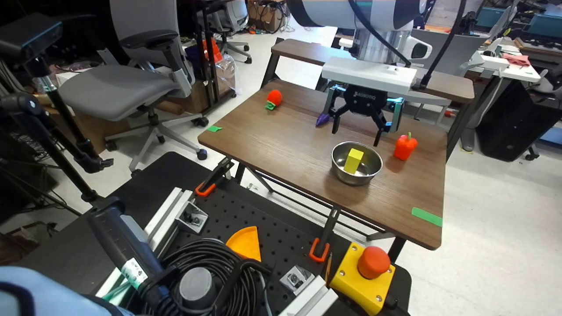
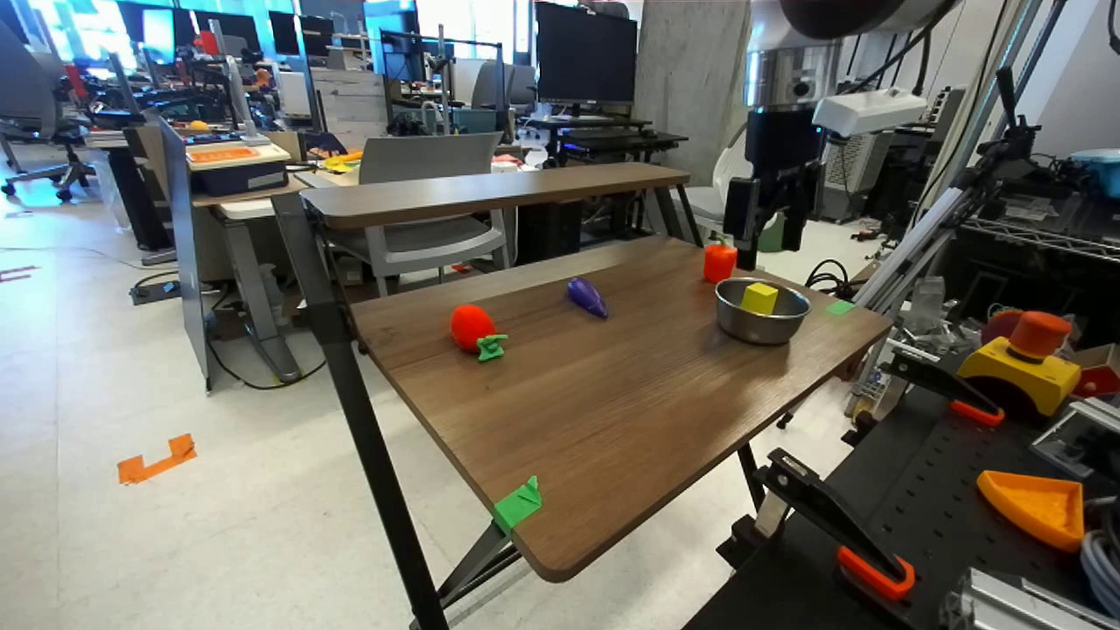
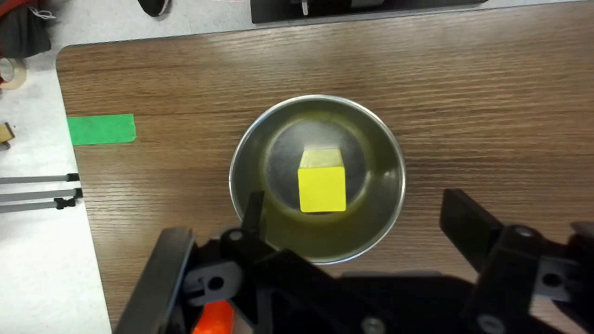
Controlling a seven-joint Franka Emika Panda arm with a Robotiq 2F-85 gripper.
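A yellow block stands on end inside the round metal bowl, near the table's front right in exterior view 1. Above the bowl and toward its back side hangs my gripper, its fingers wide apart and empty. In the wrist view one of the fingers overlaps the bowl's rim and the other lies off to its right. An orange-red pepper stands on the table to the right of the bowl. Further back lies a purple eggplant, and a red tomato-like toy with green leaves rests apart from it.
A raised shelf runs along the table's back edge. Green tape marks the table's front right corner. The table's middle and left are mostly bare. Clamps hold the front edge side by the black pegboard.
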